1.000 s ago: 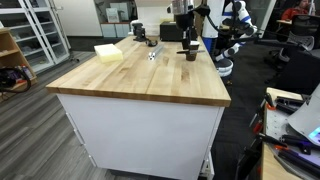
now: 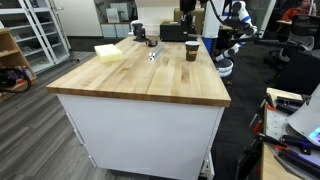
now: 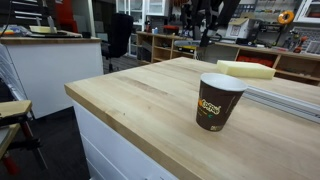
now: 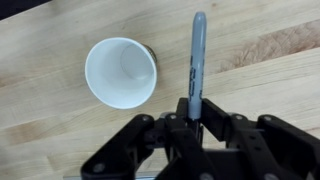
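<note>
A brown paper cup [image 3: 218, 105] with a printed logo and a white inside stands upright on the wooden tabletop [image 3: 150, 92]. From above, its open mouth [image 4: 120, 72] looks empty in the wrist view. My gripper is shut on a slim silver-grey rod [image 4: 197, 55], whose far end reaches past the fingers, beside the cup in that view. The rod is a grey marker pen with dark printed lettering. In the first exterior view the gripper hangs above the cup [image 2: 192, 50], clear of it; the rod is too small to make out there.
A pale yellow block [image 3: 245, 70] lies behind the cup, and a long metal rail [image 3: 287, 103] lies to the cup's right. Dark items [image 2: 152, 42] stand at the table's far side. The near part of the tabletop [image 2: 140, 83] is bare.
A second ago the gripper was low at the cup; it has since risen well above it. The cup stays upright on the table.
</note>
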